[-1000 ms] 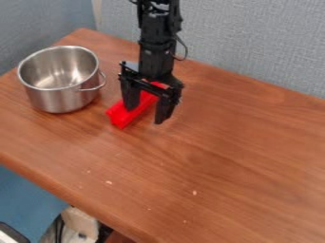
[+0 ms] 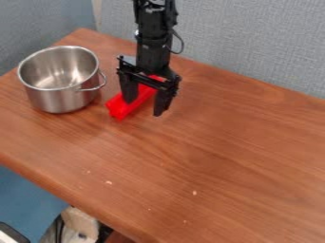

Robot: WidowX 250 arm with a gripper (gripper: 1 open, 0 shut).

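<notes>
My black gripper (image 2: 144, 95) points down with its fingers spread open over a red elongated object (image 2: 122, 107) lying on the wooden table (image 2: 216, 161). The fingertips are low, one on either side of the red object; whether they touch it I cannot tell. Part of the red object is hidden behind the gripper.
A steel pot (image 2: 61, 90) with side handles stands to the left of the gripper, close to the red object. The table's right and front areas are clear. Grey padded walls border the back and left.
My gripper has shifted slightly up and toward the left in the view. The red object has shifted slightly up in the view, and the pot looks about where it was.
</notes>
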